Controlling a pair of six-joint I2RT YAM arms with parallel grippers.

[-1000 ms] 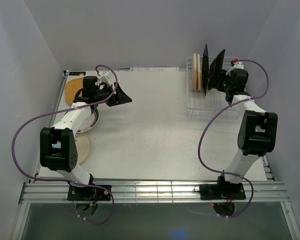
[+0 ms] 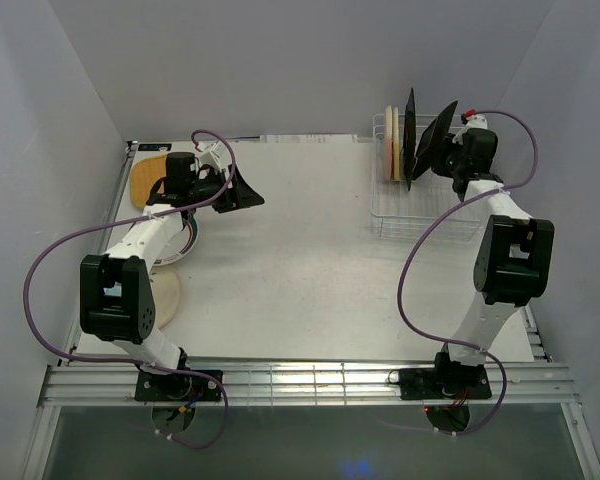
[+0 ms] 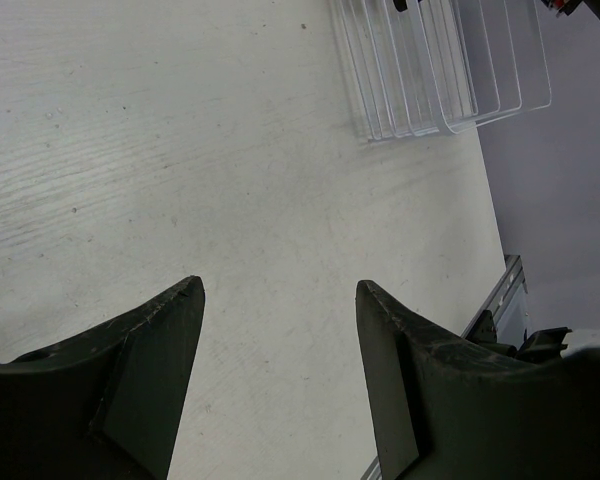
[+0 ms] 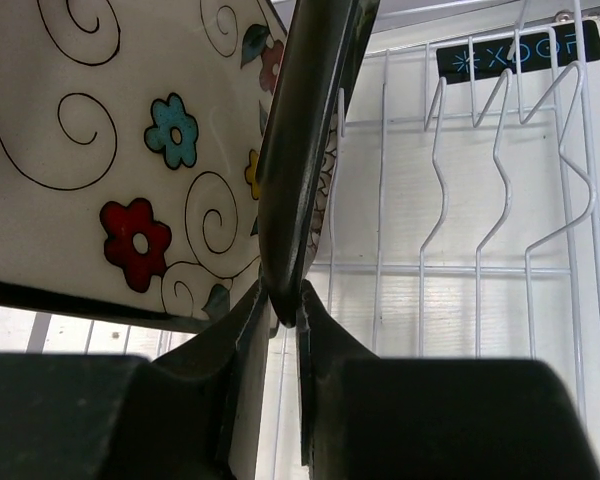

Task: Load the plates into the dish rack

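The white wire dish rack (image 2: 425,225) at back right holds beige plates (image 2: 391,145) and a dark plate (image 2: 410,140), standing on edge. My right gripper (image 2: 444,158) is shut on a second dark plate (image 2: 436,125), tilted over the rack; in the right wrist view its face (image 4: 130,150) shows painted flowers. My left gripper (image 2: 238,190) stands open over the table, empty. At the left lie an orange plate (image 2: 145,178), a white rimmed plate (image 2: 176,252) partly under the left arm, and a beige plate (image 2: 165,295).
The middle and front of the table (image 2: 300,280) are clear. Grey walls border the back and both sides.
The dark plate in my right gripper leans further right, and that gripper has shifted slightly up toward the back. The left arm is still.
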